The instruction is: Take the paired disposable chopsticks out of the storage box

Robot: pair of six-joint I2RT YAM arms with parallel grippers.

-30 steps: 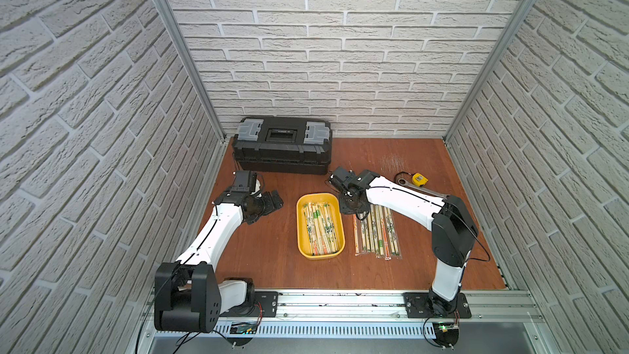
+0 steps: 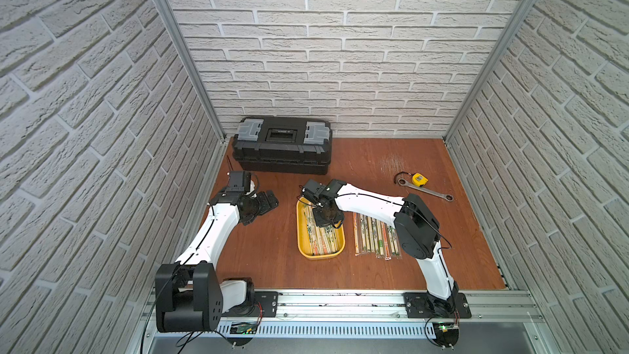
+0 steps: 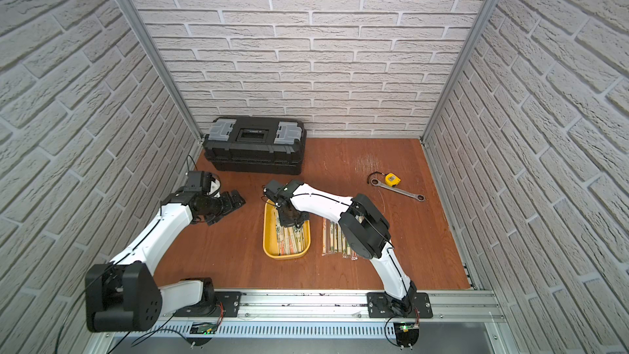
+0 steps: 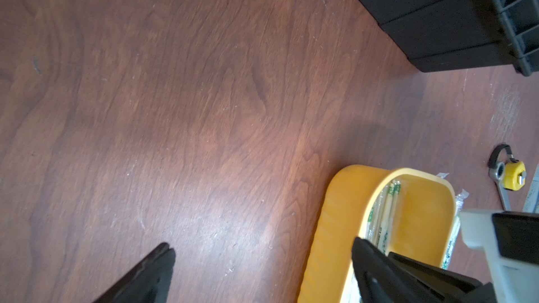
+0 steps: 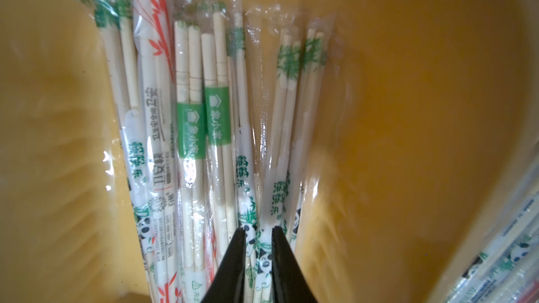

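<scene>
The yellow storage box [image 2: 300, 236] holds several wrapped chopstick pairs [image 2: 319, 241] lying side by side. My right gripper is over the box, pointing down, its fingertips parted by a narrow gap. Below and between them, in the right wrist view, runs a panda-printed chopstick pair [image 5: 279, 182]; whether the fingers touch it I cannot tell. In the top views the right arm covers the far right of the box. My left gripper hangs wide open over bare table, left of the box, with nothing between its fingers.
A row of wrapped chopsticks [image 2: 376, 239] lies on the table right of the box, partly under the right arm. Behind stands a black toolbox [image 2: 281, 147]. A tape measure [image 2: 419, 179] and a wrench [image 2: 426, 189] lie at the back right. Front table is clear.
My right gripper has moved left from the box's right edge to above the chopsticks inside it. The left arm shifted slightly left.
</scene>
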